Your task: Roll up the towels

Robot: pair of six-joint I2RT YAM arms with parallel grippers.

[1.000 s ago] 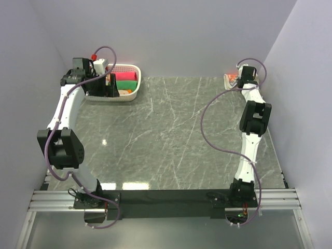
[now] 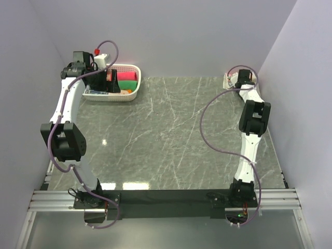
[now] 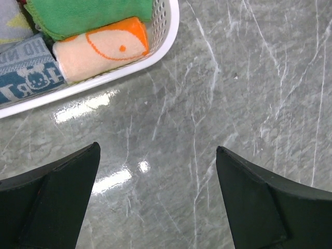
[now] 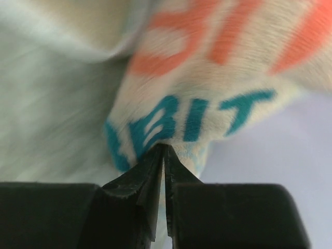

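My left gripper stands open over bare table, just in front of the white basket (image 3: 167, 36), which holds rolled towels: green (image 3: 88, 13), cream-orange (image 3: 101, 51) and blue (image 3: 23, 72), with a pink one (image 2: 125, 75) in the top view. At the back right corner, my right gripper is at a cream towel (image 4: 197, 83) with orange and teal print, its fingertips close together against the fabric. The wrist view is blurred; whether cloth is between the fingers is unclear.
The grey marble table (image 2: 166, 135) is clear through the middle. Pale walls (image 2: 303, 129) bound it at the back and sides, the right arm being close to the right wall.
The right gripper has shifted slightly left over the towels in the back corner. The left arm has shifted a little, its upper part raised toward the back.
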